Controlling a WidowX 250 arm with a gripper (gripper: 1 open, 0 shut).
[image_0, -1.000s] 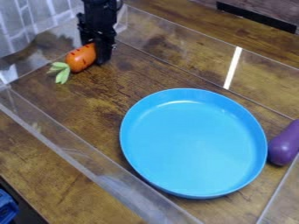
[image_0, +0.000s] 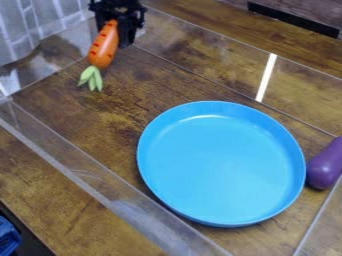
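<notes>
An orange toy carrot (image_0: 103, 47) with pale green leaves hangs tilted at the upper left, leaves pointing down. The dark gripper (image_0: 115, 28) is shut on its upper end, and is blurred. A light blue plate (image_0: 221, 160) lies on the wooden surface (image_0: 94, 150) at the lower right, apart from the carrot.
A purple eggplant (image_0: 325, 164) lies at the right edge beside the plate. Clear plastic walls edge the left and bottom. A blue object (image_0: 11, 238) shows at the lower left corner. The middle of the surface is clear.
The gripper has moved upward and slightly right with the carrot, which now hangs more steeply. The plate and eggplant have not moved.
</notes>
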